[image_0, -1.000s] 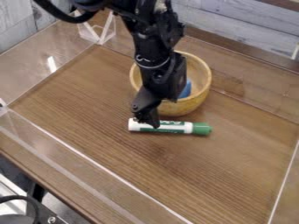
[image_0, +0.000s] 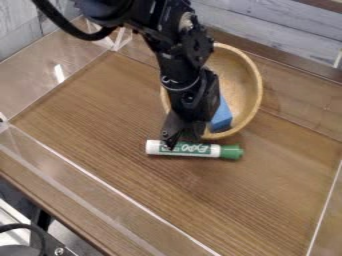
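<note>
A green and white marker (image_0: 209, 151) lies crosswise on the wooden table, just in front of a yellow bowl (image_0: 249, 82) that holds a blue object (image_0: 221, 118). My black gripper (image_0: 174, 138) points down over the marker's left part, its tips at or just above the marker. Whether anything is between the fingers is hidden, and the fingers are hard to make out against the dark arm.
The wooden table (image_0: 120, 180) is clear to the left, front and right. A pale wall runs along the back, and black cables show at the lower left and upper left.
The bowl has shifted back and right, showing more of the blue object. My gripper has moved slightly right and down toward the marker, which is nearly unmoved.
</note>
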